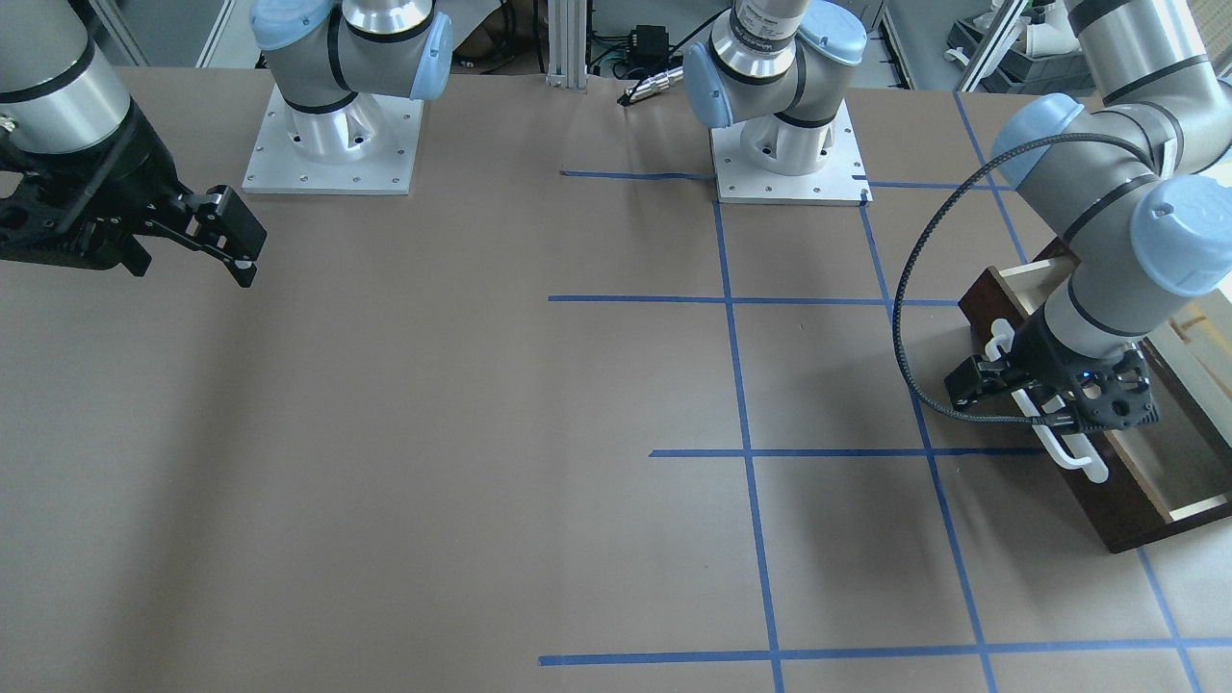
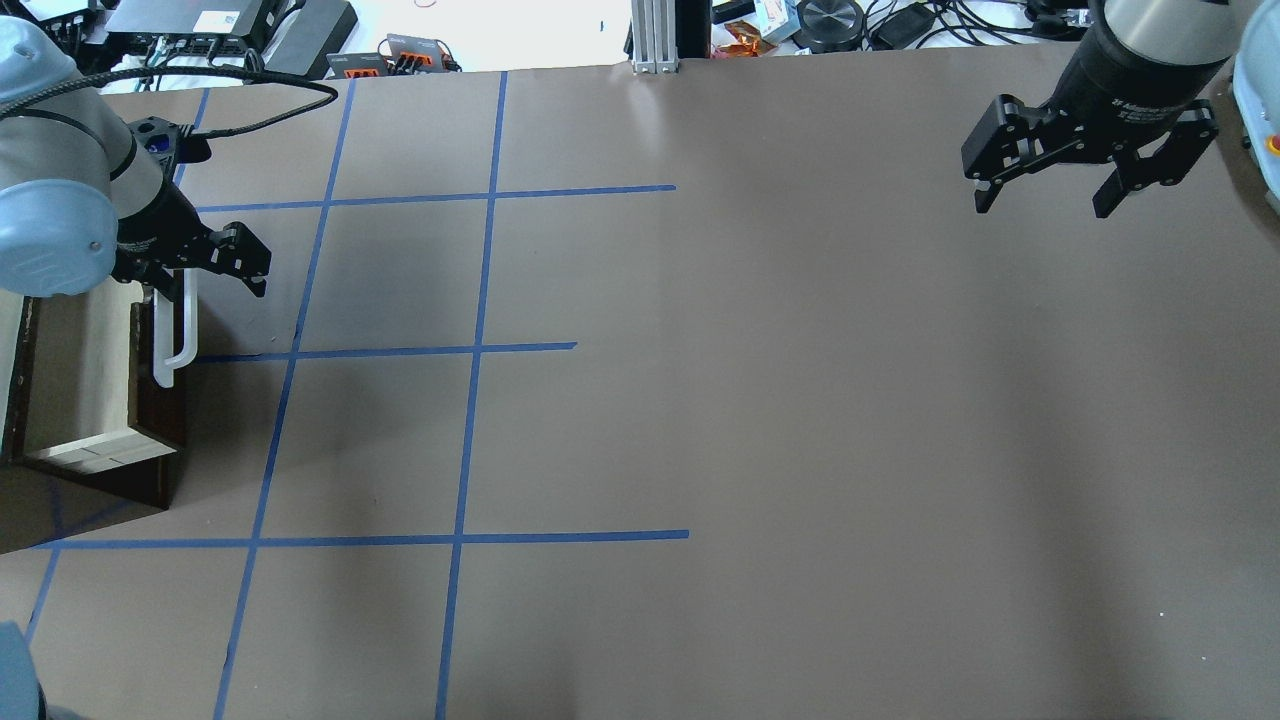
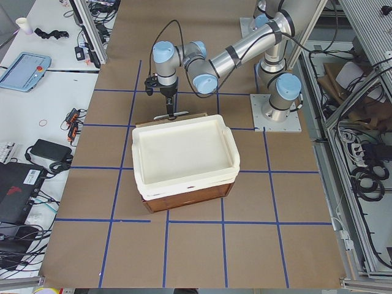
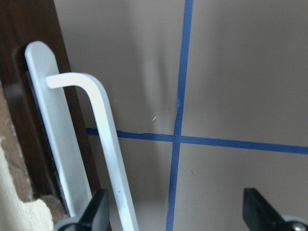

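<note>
A wooden drawer box (image 1: 1104, 504) stands at the right in the front view, with a white bar handle (image 4: 110, 144) on its dark front. A white tray (image 3: 184, 153) sits on top in the left view. My gripper is over the handle, its fingers apart at the bottom of the wrist view: one near the handle's bar, the other over bare table. The gripper is open; whether the near finger touches the handle is unclear.
A second arm's black gripper (image 2: 1047, 180) hangs at the far side, away from the box. Other arm bases stand at the back. The taped table (image 1: 497, 439) is clear across the middle.
</note>
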